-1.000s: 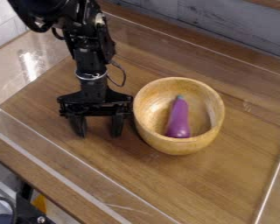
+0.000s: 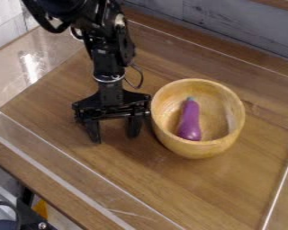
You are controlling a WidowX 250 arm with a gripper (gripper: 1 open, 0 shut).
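Observation:
My black gripper (image 2: 112, 126) hangs low over the wooden table, just left of a large wooden bowl (image 2: 209, 94), its two dark fingers spread apart with nothing visible between them. A purple eggplant (image 2: 190, 120) lies inside the bowl, upright along its length in the view.
The wooden table (image 2: 134, 180) is bare in front and to the right of the bowl. A clear panel edge runs along the upper left, and a pale wall stands at the back.
The bowl with the eggplant has shifted slightly over the last second. My gripper stays low in about the same place, with only small movement.

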